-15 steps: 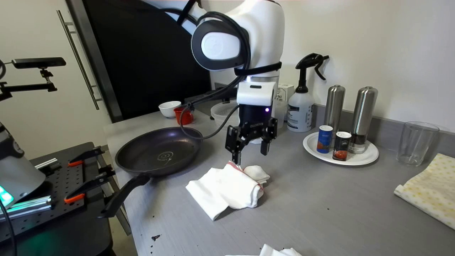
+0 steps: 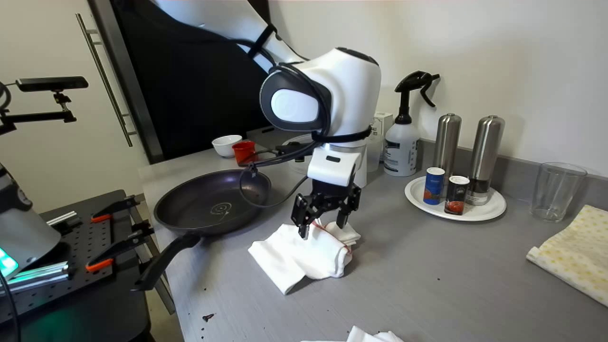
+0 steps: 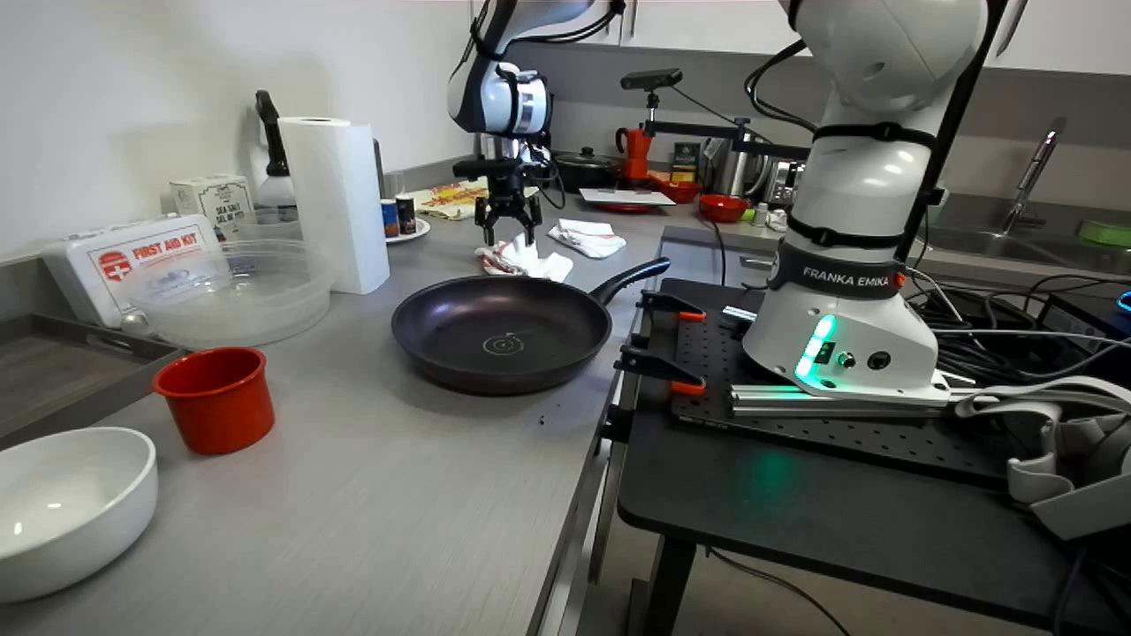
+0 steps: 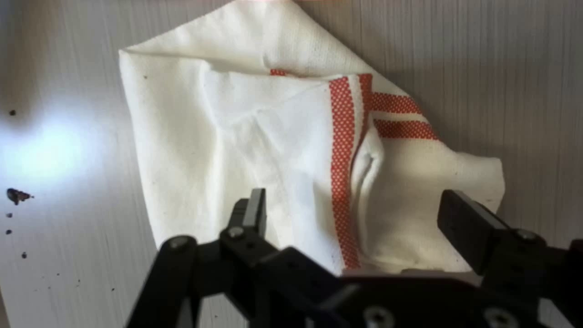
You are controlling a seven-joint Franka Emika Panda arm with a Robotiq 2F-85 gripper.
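A white cloth with red stripes (image 2: 308, 251) lies crumpled and partly folded on the grey counter. Seen from the wrist, a raised fold of the cloth (image 4: 306, 164) with a red band runs between my spread fingers. My gripper (image 2: 325, 225) points down just over the cloth's far side, its fingers open on either side of the fold. Whether the fingertips touch the fabric, I cannot tell. In the second exterior view the gripper (image 3: 509, 235) stands above the same cloth (image 3: 527, 260), behind the pan.
A dark frying pan (image 2: 213, 202) sits close by, its handle over the counter edge. A second white cloth (image 2: 373, 336) lies nearer the front. Shakers stand on a white plate (image 2: 419, 199) to the right, beside a clear glass (image 2: 555, 194). Bare counter separates plate and cloth.
My gripper has come down and slightly left in the first exterior view, from above the cloth to right at it. The cloth has kept its place and shape.
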